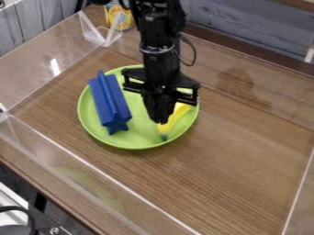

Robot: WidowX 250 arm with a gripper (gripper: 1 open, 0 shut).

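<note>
A green plate (130, 138) lies on the wooden table, holding a blue ridged object (108, 101) on its left and a yellow elongated piece (174, 120) on its right. My black gripper (162, 108) is low over the plate's middle-right, beside the yellow piece and partly hiding it. Its fingertips are dark and bunched; whether anything is between them is hard to see.
A yellow-and-blue container (117, 16) stands at the back left near clear plastic. The table's right side and front are clear, bounded by a white back wall and side edges.
</note>
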